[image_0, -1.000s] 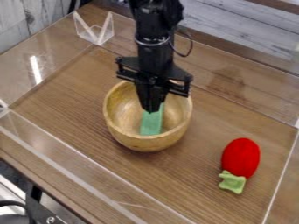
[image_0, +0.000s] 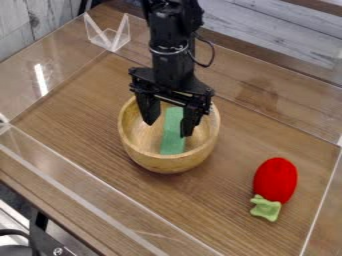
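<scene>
The black gripper (image_0: 170, 104) is open above a wooden bowl (image_0: 144, 148), its two fingers spread on either side, over the bowl's interior. A green block (image_0: 174, 138) lies inside the bowl between and below the fingertips. Whether a finger touches it cannot be told from this view.
A red rounded object (image_0: 275, 180) with a small green piece (image_0: 265, 208) lies on the wooden table at the lower right. A clear plastic item (image_0: 107, 30) is at the back left. The table's left side is mostly clear.
The gripper's fingers have spread wider over the bowl, uncovering more of the green block. The bowl and red object have stayed about where they were.
</scene>
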